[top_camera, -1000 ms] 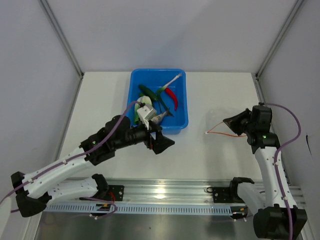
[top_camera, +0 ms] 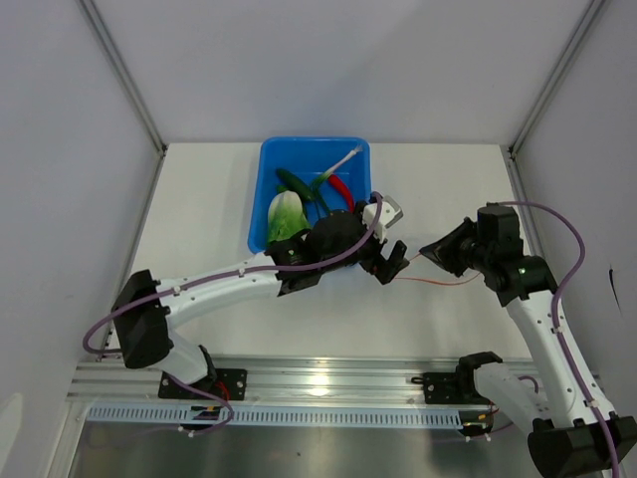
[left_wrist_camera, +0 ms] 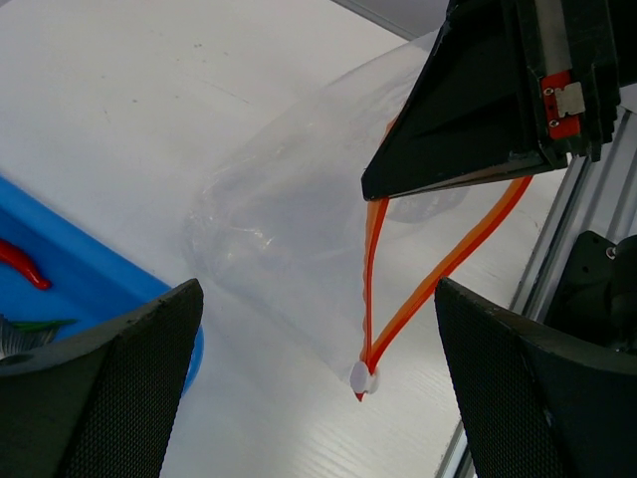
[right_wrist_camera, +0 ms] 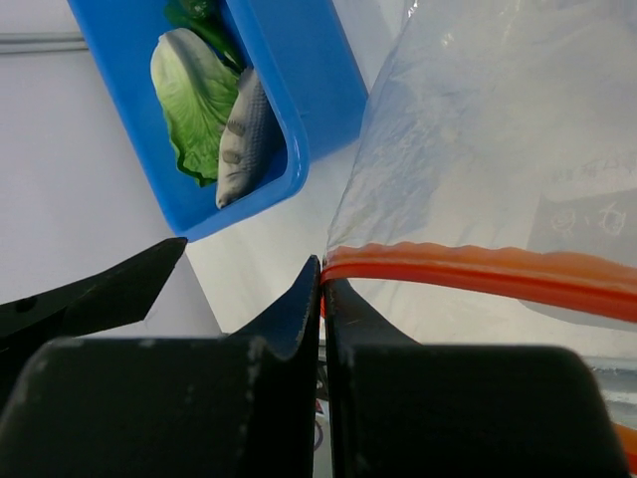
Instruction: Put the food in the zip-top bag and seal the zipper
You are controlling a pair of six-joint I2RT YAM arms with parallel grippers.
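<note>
The clear zip top bag [left_wrist_camera: 289,219] lies with its orange zipper edges [left_wrist_camera: 438,279] running toward a white slider [left_wrist_camera: 363,378]. My right gripper is shut at the orange edge [right_wrist_camera: 478,264], lifting it, as the right wrist view shows. My left gripper [top_camera: 393,259] is open, close above the slider end, nothing between its fingers. The blue bin [top_camera: 269,159] holds lettuce [right_wrist_camera: 194,110], a fish [right_wrist_camera: 239,139], a red pepper [left_wrist_camera: 22,261], cucumber and a green onion.
The blue bin stands at the back centre, beside the bag and behind my left arm. White table [top_camera: 189,219] is clear at the left and front. Metal rails [top_camera: 318,368] edge the front.
My left gripper has moved right from the bin's front to the bag's slider end. The right arm and bag edge have shifted slightly left.
</note>
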